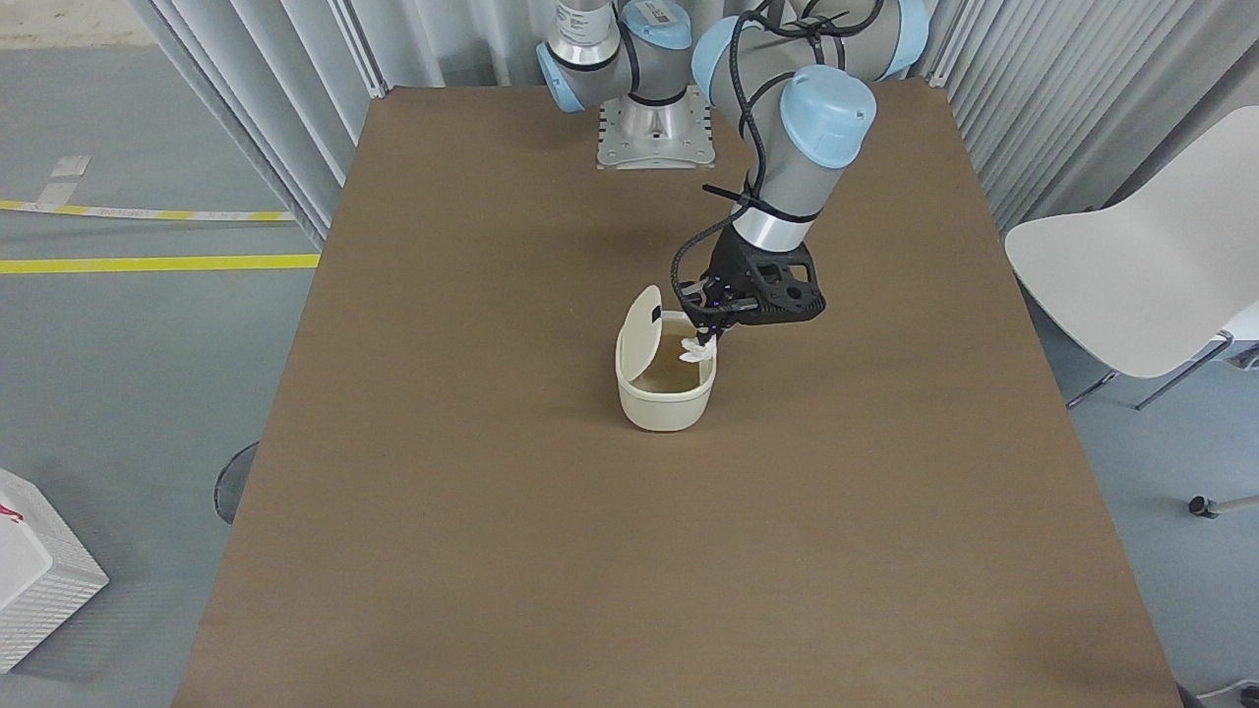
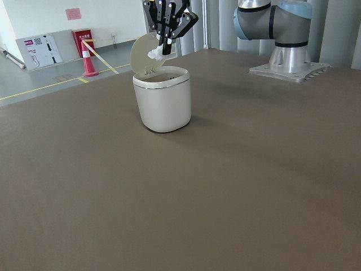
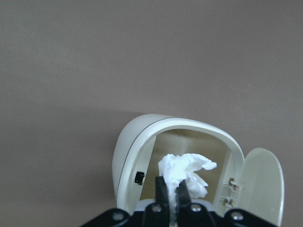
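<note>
A small cream bin stands on the table with its lid raised, seen also as a white bin in the left view. My gripper hangs over the bin's opening, shut on a crumpled white tissue. In the front view the tissue shows just below the black gripper body, over the opening; in the left view the tissue sits above the rim, beside the upright lid.
The brown table is otherwise clear around the bin. The base of my own arm stands at the back edge. A white chair is beside the table's right edge.
</note>
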